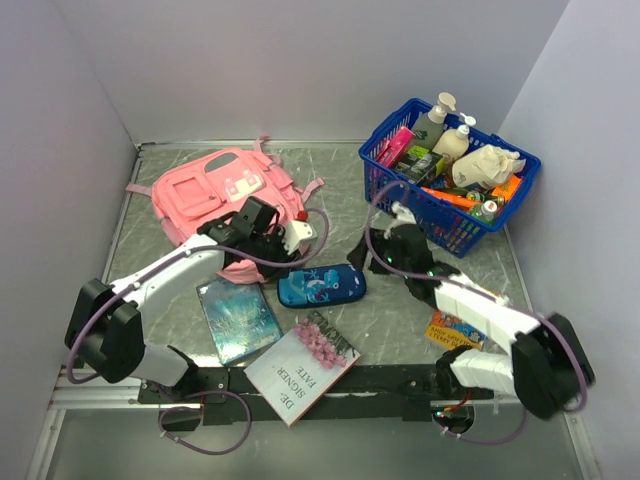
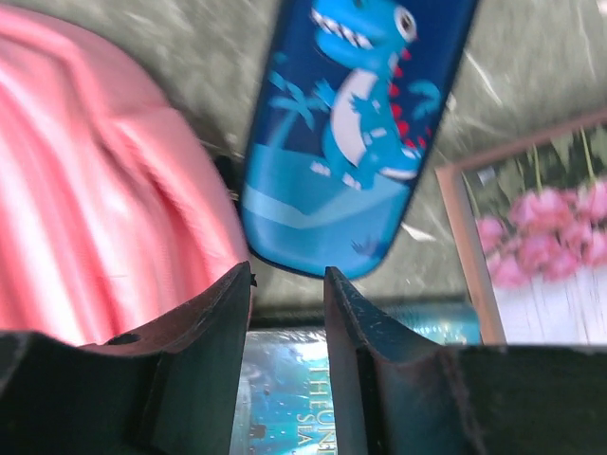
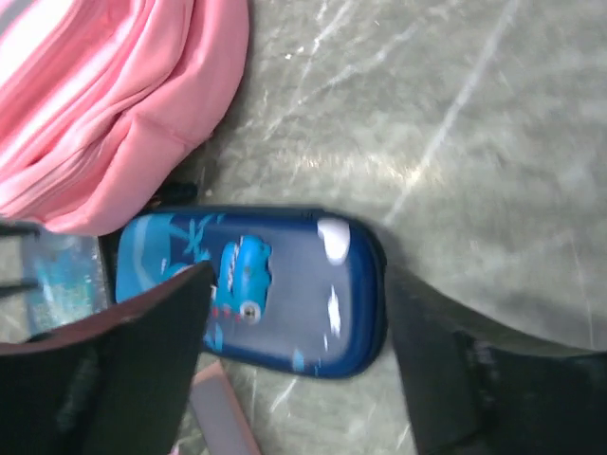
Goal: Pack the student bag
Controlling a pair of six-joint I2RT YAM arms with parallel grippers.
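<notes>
A dark blue pencil case (image 1: 322, 286) with a dinosaur print lies on the floor between the arms, just below the pink backpack (image 1: 215, 190). My left gripper hovers by the backpack's lower edge, its fingers apart and empty, with the case's end beyond its tips. Open as well, my right gripper (image 1: 366, 252) hangs above and to the right of the case; in the right wrist view the case (image 3: 285, 294) lies beyond the blurred fingers, with nothing held. A teal book (image 1: 240, 320) and a white book with pink flowers (image 1: 300, 368) lie nearer the front.
A blue basket (image 1: 452, 225) full of bottles and packets stands at the back right. An orange and blue book (image 1: 455, 330) is partly covered by my right arm. Bare floor shows between the backpack and basket.
</notes>
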